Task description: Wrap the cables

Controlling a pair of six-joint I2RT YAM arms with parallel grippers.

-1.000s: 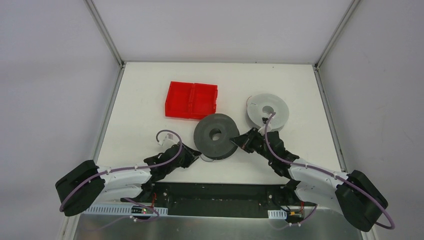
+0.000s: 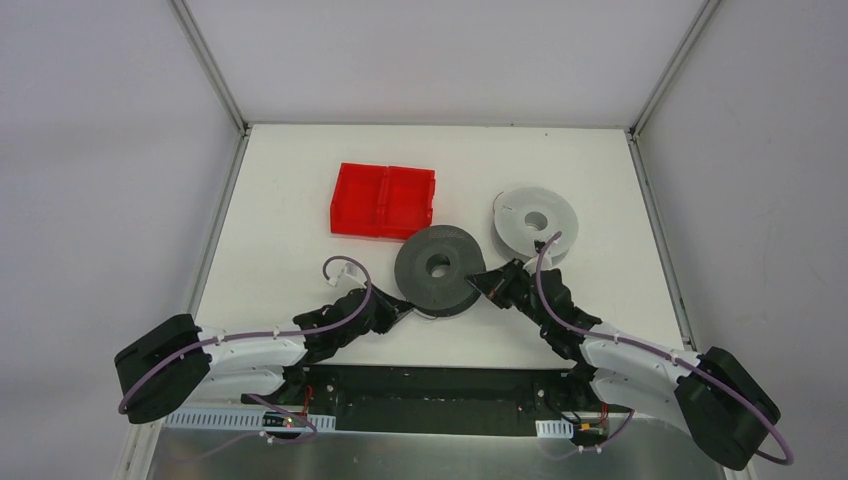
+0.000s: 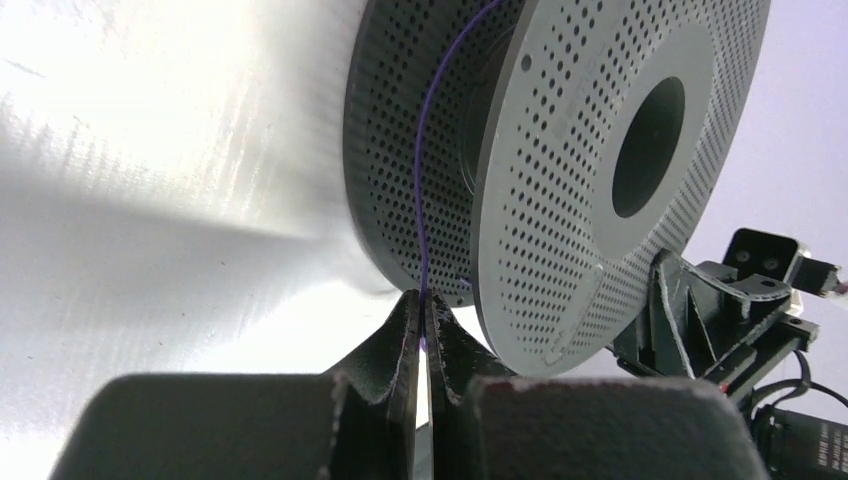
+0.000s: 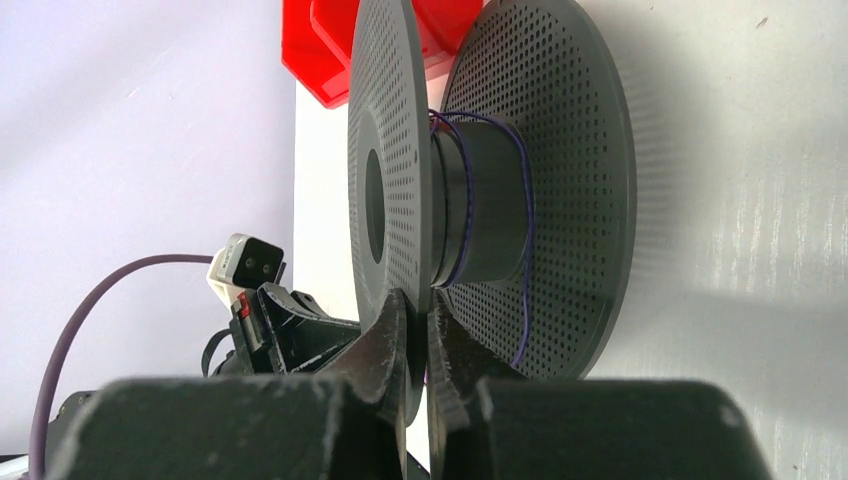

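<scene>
A dark grey spool (image 2: 412, 262) with perforated flanges stands in the middle of the white table. In the left wrist view a thin purple cable (image 3: 418, 172) runs from the spool's core down between the fingertips of my left gripper, which is shut on it just outside the flanges. My right gripper is shut on the rim of the spool's upper flange (image 4: 404, 220), one finger on either side. Through the gap between flanges, several turns of purple cable (image 4: 530, 230) lie loosely around the core.
A red two-part tray (image 2: 357, 200) stands behind the spool, close to it. A light grey spool (image 2: 562, 214) sits at the back right, near the right arm. Free table lies at the left and along the front edge.
The grey spool and my right gripper have shifted slightly to the right together. My left gripper has also moved a little to the right, and less cable loop shows at the spool's front.
</scene>
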